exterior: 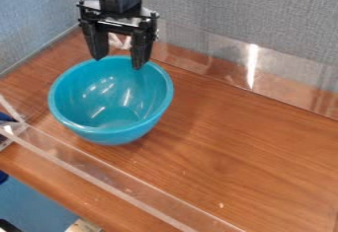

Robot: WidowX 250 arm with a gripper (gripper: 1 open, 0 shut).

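Note:
A glossy turquoise bowl (110, 113) sits upright on the left part of a wooden floor, empty as far as I can see. My black gripper (117, 52) hangs above the bowl's back rim, open, with its two fingers spread apart and nothing between them. I cannot tell whether the fingertips touch the rim.
The wooden surface (251, 157) is clear to the right. Clear plastic walls run along the back and the front left. Grey padded walls stand behind. A dark blue object (6, 119) is at the left edge.

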